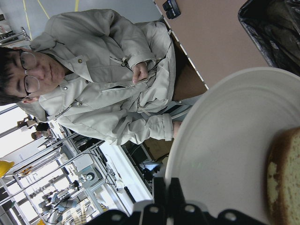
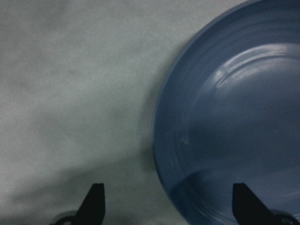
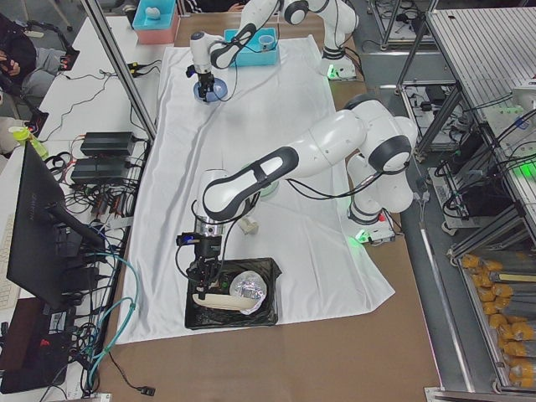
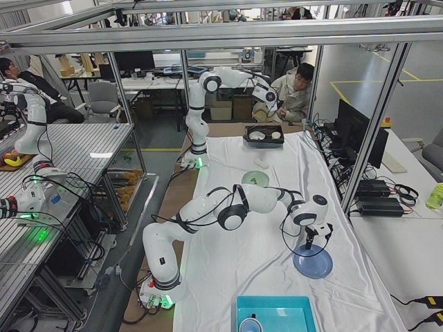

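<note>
My left gripper (image 3: 201, 285) is shut on the rim of a white plate (image 3: 224, 301) above the black-lined bin (image 3: 260, 318). The plate looks steeply tilted in the camera left view; a browned bread or cake piece shows on it in the left wrist view (image 1: 286, 178). A crumpled silvery item (image 3: 249, 286) lies in the bin. My right gripper stands open over the left rim of a blue plate (image 2: 239, 117), with nothing between its fingers.
A green plate (image 4: 255, 178) and a small pale object (image 3: 247, 225) lie on the white cloth. A turquoise tray (image 4: 275, 311) holds a cup. A seated person (image 1: 93, 79) is close beside the bin. The middle of the cloth is largely clear.
</note>
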